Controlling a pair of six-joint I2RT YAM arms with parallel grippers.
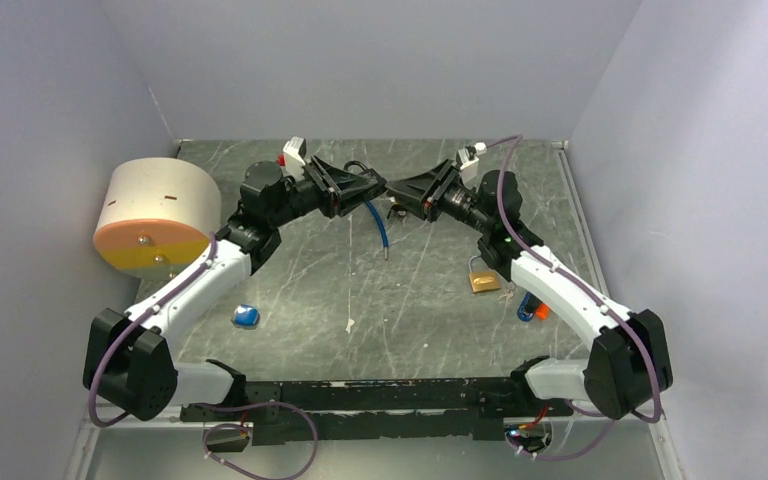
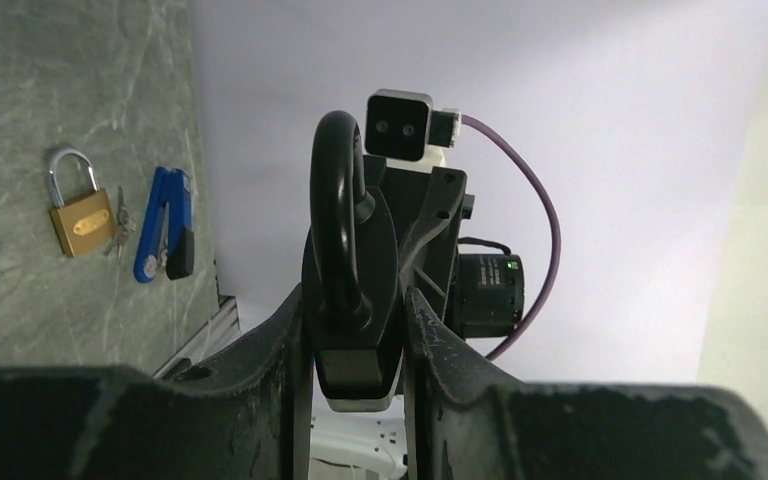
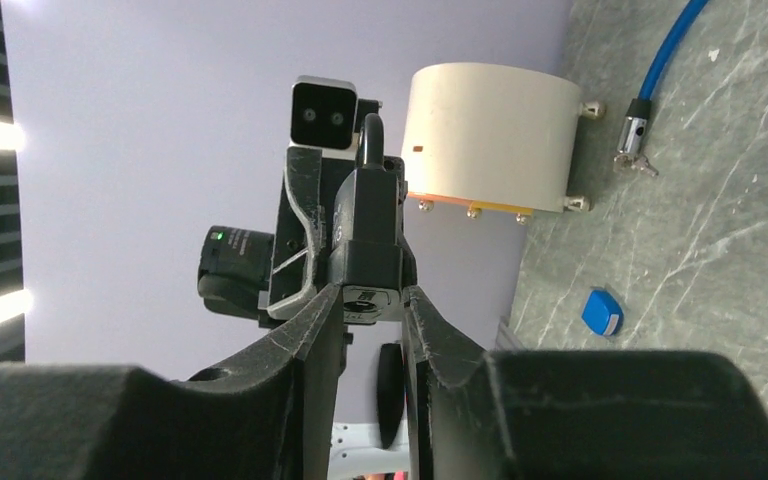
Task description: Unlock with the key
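My left gripper [image 1: 378, 182] and right gripper [image 1: 396, 190] meet above the table's middle. In the left wrist view a black padlock-like body with a black shackle [image 2: 336, 230] is between or just beyond the left fingers; whether they grip it is unclear. The right gripper has its fingertips at that body's underside, where a keyhole-like opening shows; whether it is open or shut is unclear. A blue cable lock [image 1: 375, 220] lies below, with keys at one end [image 3: 638, 165]. A brass padlock [image 1: 485, 281] lies at the right, beside small keys [image 2: 122, 220].
A cream drum-shaped fixture [image 1: 155, 205] stands at the left. A blue object [image 1: 245, 316] lies front left. A blue folding lock lies by the right arm. The front middle of the table [image 1: 400, 330] is clear.
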